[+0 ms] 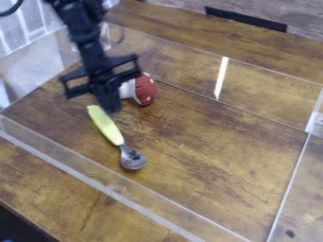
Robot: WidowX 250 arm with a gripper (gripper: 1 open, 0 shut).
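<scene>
My gripper (108, 93), dark and motion-blurred, hangs above the upper end of a spoon with a yellow-green handle (105, 125); its fingers are too blurred to read. The spoon lies on the wooden tabletop, its metal bowl (132, 159) toward the front. Just behind and right of the gripper sits a red and white round object (144, 89), partly hidden by it.
Clear transparent panels or strips border the wooden work area (228, 170) on the left, front and right. A white strip (221, 78) stands out toward the back. The middle and right of the surface are free.
</scene>
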